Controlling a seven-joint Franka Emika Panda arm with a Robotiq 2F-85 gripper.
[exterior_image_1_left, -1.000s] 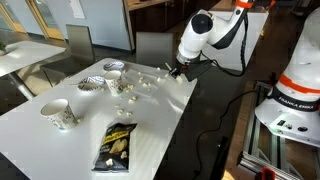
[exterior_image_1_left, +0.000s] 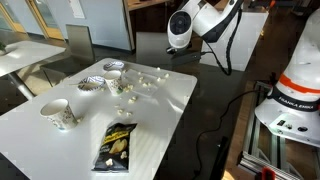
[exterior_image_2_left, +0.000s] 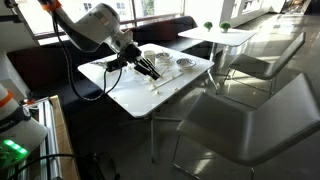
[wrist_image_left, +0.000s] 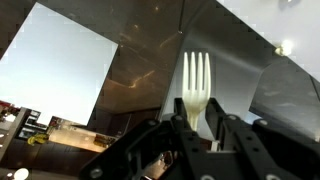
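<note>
A fork (wrist_image_left: 196, 78), pale and tines outward, stands up from between the fingers of my gripper in the wrist view, and the fingers are closed on it. In exterior view 1 the gripper (exterior_image_1_left: 182, 54) hangs above the far right edge of the white table, clear of the surface; the fork is too small to make out there. From the other side, exterior view 2 shows the gripper (exterior_image_2_left: 148, 69) over the table.
On the white table (exterior_image_1_left: 40, 140) are a black snack bag (exterior_image_1_left: 115, 147), a patterned cup (exterior_image_1_left: 59, 114), a second cup (exterior_image_1_left: 115, 82), two patterned bowls, one (exterior_image_1_left: 91, 83) nearer, and several scattered pale pieces. Chairs, including a grey one (exterior_image_2_left: 235, 125), stand around it.
Over the last second the arm has risen from near the table's right edge, its gripper ending higher and slightly left in exterior view 1. Things on the table look unmoved.
</note>
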